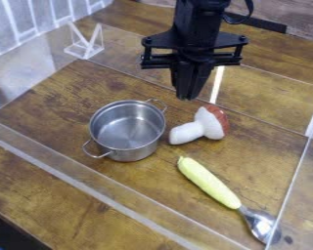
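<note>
My black gripper point(191, 75) is raised at the top centre, over the back of the table; I cannot tell how far apart its fingers stand. A steel pot point(124, 128) with two handles sits left of centre, with nothing visible inside. A white mushroom with a red cap point(210, 124) lies right of the pot. In front of it a yellow-handled metal spoon point(207, 181) lies diagonally.
Clear plastic walls point(299, 176) border the wooden table area point(62, 103). A small clear stand point(85, 44) is at the back left. The left part of the table is otherwise clear.
</note>
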